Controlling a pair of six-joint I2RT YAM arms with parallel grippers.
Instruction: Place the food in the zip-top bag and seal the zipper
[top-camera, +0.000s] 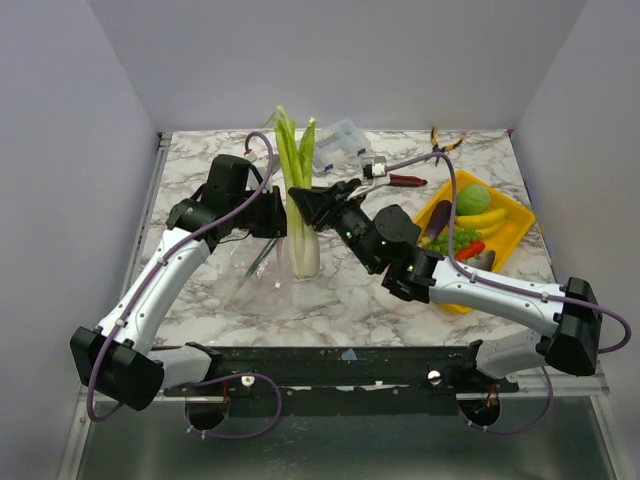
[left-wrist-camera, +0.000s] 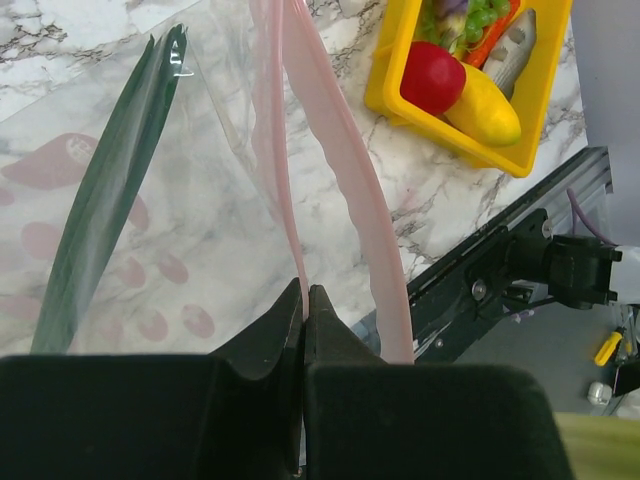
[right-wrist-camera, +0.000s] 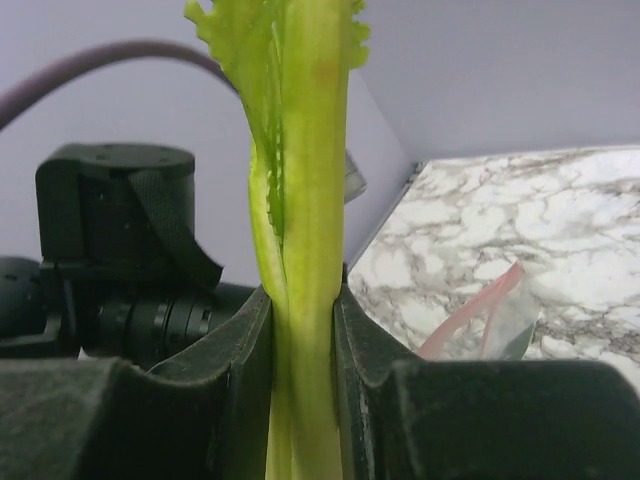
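Note:
The clear zip top bag (left-wrist-camera: 220, 220) hangs from my left gripper, which is shut on its pinkish edge; the mouth gapes beside the fingers. In the top view the bag (top-camera: 252, 282) lies over the marble at centre left. My right gripper is shut on the stalk of a celery bunch (right-wrist-camera: 312, 190), leaves up. From above, the celery (top-camera: 304, 245) is upright-looking, its pale base beside the bag's mouth and my left gripper (top-camera: 280, 212). Whether the base is inside the bag cannot be told.
A yellow bin (top-camera: 512, 240) with a cabbage, bananas, grapes, an eggplant and other toy food stands at the right. Behind are a clear plastic case (top-camera: 340, 143), a red-handled tool (top-camera: 407, 181) and pliers (top-camera: 446, 144). Marble at front centre is clear.

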